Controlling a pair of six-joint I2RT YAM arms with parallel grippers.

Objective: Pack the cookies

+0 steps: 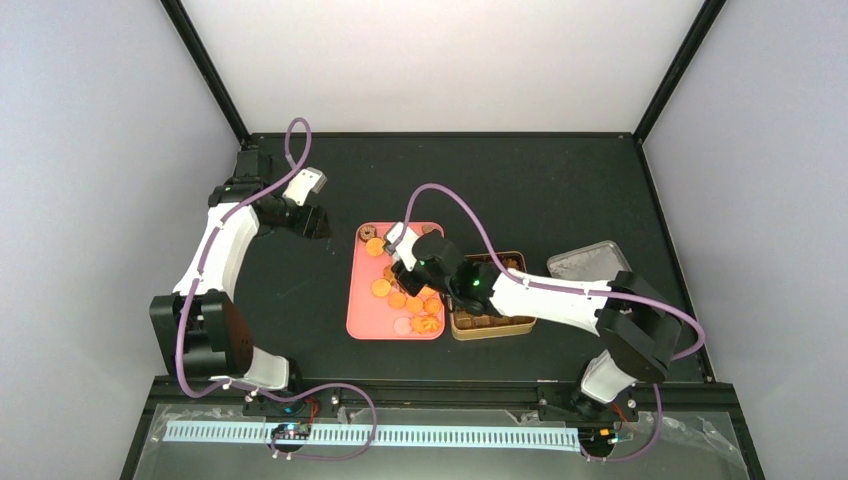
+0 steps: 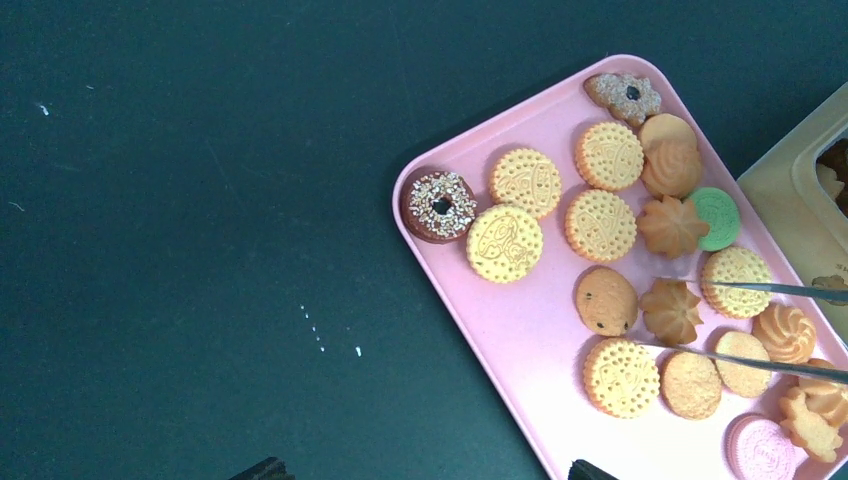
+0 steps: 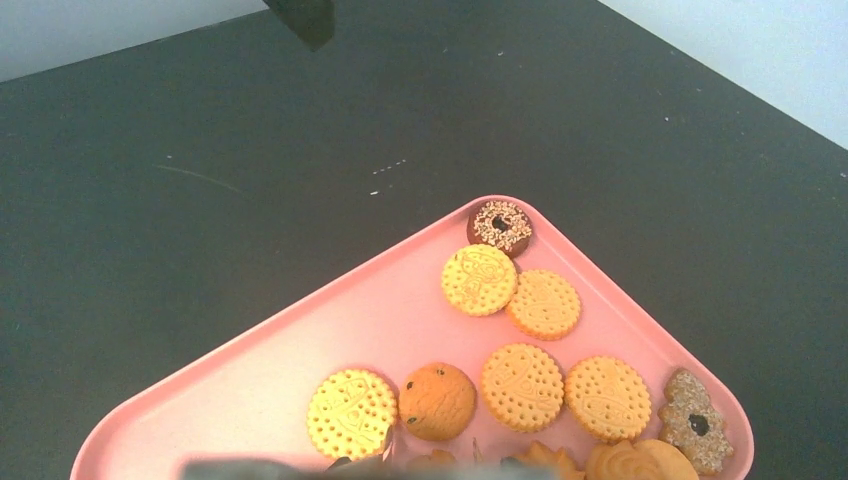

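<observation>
The pink tray (image 1: 362,310) holds many cookies, among them a sprinkled chocolate ring (image 2: 438,205), several yellow dotted biscuits (image 2: 621,378) and a pale pink round (image 2: 762,450). My right gripper (image 1: 408,288) is low over the tray. Its thin metal fingers (image 2: 790,290) stand apart on either side of a brown star-shaped cookie (image 2: 672,312). In the right wrist view a gap shows between that cookie and each tip, though most of it is cut off below. My left gripper is open and empty over bare table, left of the tray.
Right of the tray is a gold compartmented box (image 1: 492,332), partly hidden under my right arm. A silver lid-like tray (image 1: 585,262) lies farther right. Bare black table (image 1: 450,175) is clear at the back.
</observation>
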